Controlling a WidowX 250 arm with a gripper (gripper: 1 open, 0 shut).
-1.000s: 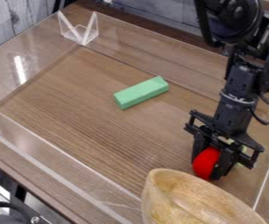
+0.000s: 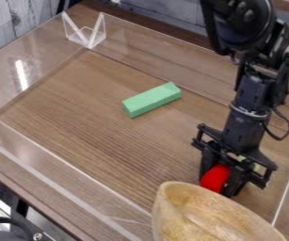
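My gripper (image 2: 229, 162) reaches down on the right side of the camera view, its fingertips low and shut on a red object (image 2: 216, 179), only partly visible between and below the fingers. A cream bowl (image 2: 200, 215) fills the lower right, just in front of the gripper; its rim hides part of what lies behind it. A green block (image 2: 152, 100) lies on the wooden table (image 2: 72, 141), left of and behind the gripper.
A small clear plastic holder (image 2: 84, 30) stands at the back left. Apart from the green block and the plastic holder, the middle and left of the table are clear. A dark edge runs along the back and lower left of the table.
The gripper has shifted slightly left and toward the bowl, with the red object moving with it. The bowl and green block look unmoved.
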